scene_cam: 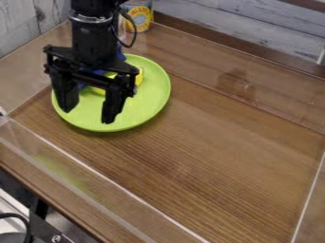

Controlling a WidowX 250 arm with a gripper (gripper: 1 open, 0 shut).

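Note:
My black gripper [89, 95] hangs over a bright green plate [146, 104] at the upper left of the table, its two fingers spread apart and pointing down. A yellow object [131, 75] on the plate is partly hidden behind the gripper, as is a small blue item near it. I cannot make out anything held between the fingers.
A yellow can [139, 16] stands at the back, beyond the plate. The wooden table [222, 152] is bare to the right and front. Light walls or rims border it at the back and left, and a black cable lies at the lower left.

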